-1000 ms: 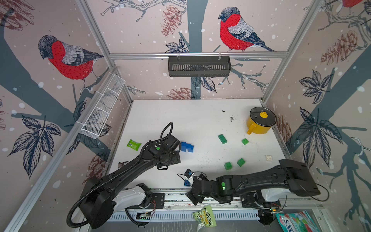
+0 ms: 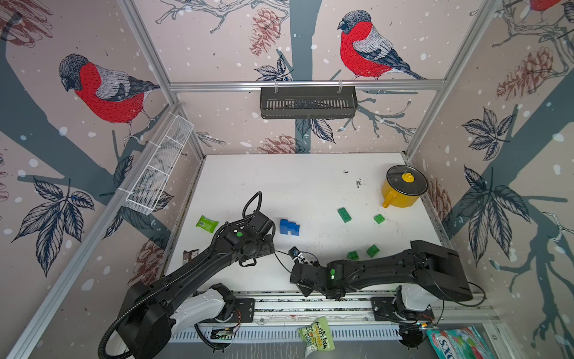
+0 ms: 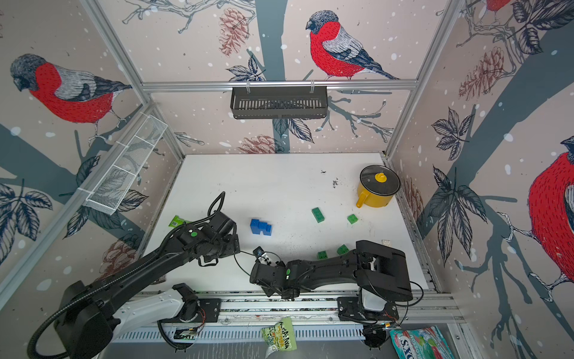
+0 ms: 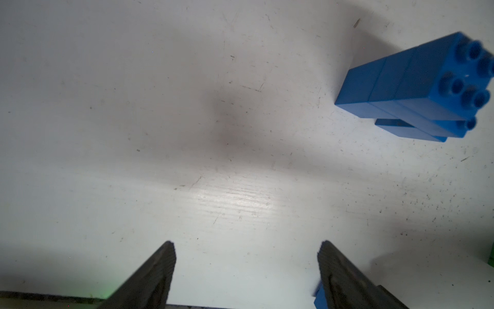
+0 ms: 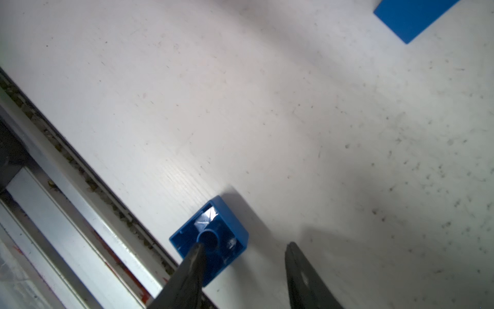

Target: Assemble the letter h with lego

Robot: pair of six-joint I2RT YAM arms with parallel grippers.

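A stack of blue bricks [image 4: 391, 82] [image 2: 289, 226] stands mid-table, at upper right in the left wrist view. My left gripper is over bare table left of it and nearer the front, fingers apart with nothing between. A loose blue brick [image 5: 226, 237], hollow underside showing, is at the front edge by one finger of my right gripper. Whether that gripper holds anything is unclear; its fingertips show a gap.
Several green bricks [image 2: 344, 214] lie on the right half. A yellow pot [image 2: 399, 194] stands at back right, a green packet [image 2: 207, 223] at left. The back of the table [image 2: 269, 179] is mostly clear.
My left arm has shifted slightly left from a second ago, uncovering more of the blue stack. The right arm has shifted, moving up from the front edge.
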